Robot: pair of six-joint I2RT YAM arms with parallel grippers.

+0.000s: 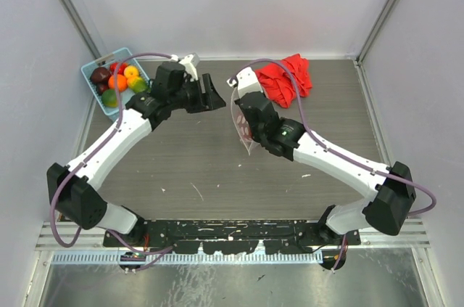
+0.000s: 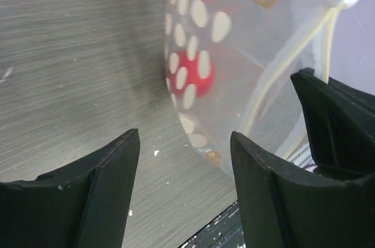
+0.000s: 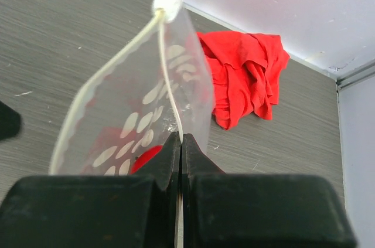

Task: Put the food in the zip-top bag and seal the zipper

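The clear zip top bag [image 1: 241,127] with white oval prints hangs upright at the table's middle. Its far-side rim strip is pinched in my right gripper, which is shut. Through the plastic, a red round item [image 2: 202,81] shows low inside the bag. A white zipper slider [image 3: 168,4] sits at one end of the bag's mouth, away from my right fingers. My left gripper is open just left of the bag, with nothing between its fingers; the bag's edge passes behind its right finger in the left wrist view.
A light blue basket [image 1: 91,67] at the back left holds several pieces of toy produce. A crumpled red cloth [image 1: 290,83] lies at the back right, behind the bag. The front of the table is clear.
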